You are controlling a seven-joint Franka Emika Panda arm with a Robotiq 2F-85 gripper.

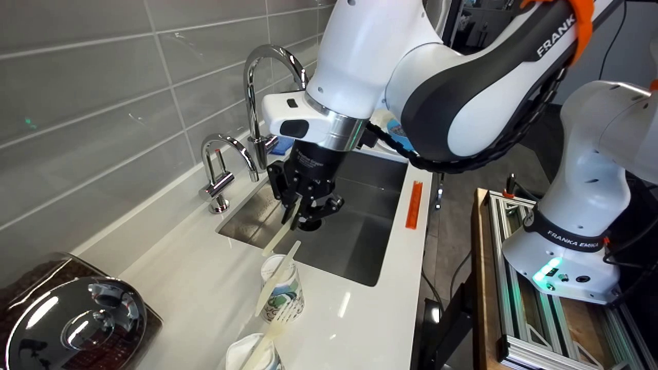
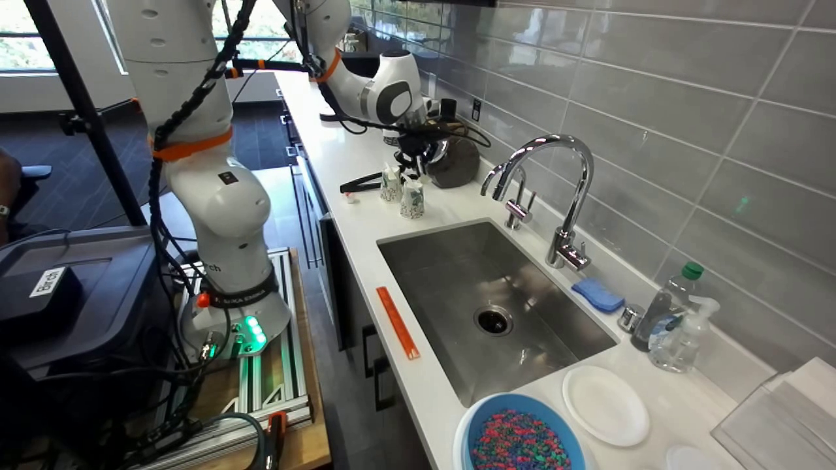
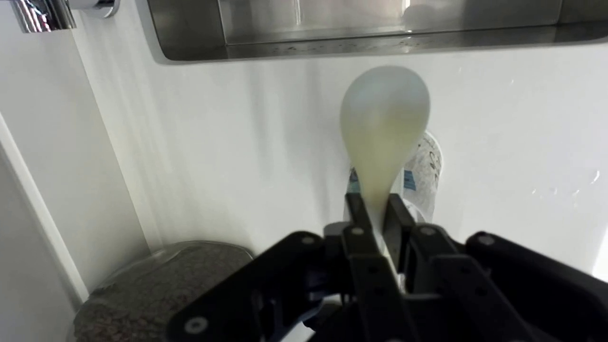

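Observation:
A pale cream spoon is held in my gripper, which is shut on its handle. In the wrist view, the rounded spoon bowl (image 3: 384,108) points up the picture towards the sink. It partly covers a patterned paper cup (image 3: 424,174) on the counter below. Exterior view 1 shows the held utensil (image 1: 282,236) slanting down towards the cup (image 1: 290,305), which has another pale utensil (image 1: 277,280) leaning out of it. A second cup (image 1: 265,357), partly cut off, has a pale fork (image 1: 271,339) in it.
The steel sink (image 3: 399,48) lies beside the cups, with a tall faucet (image 1: 253,105) and a smaller one (image 1: 216,188) along the wall. A jar of brown beans (image 3: 159,293) stands near the wall. An orange strip (image 1: 414,204) lies on the sink's front edge.

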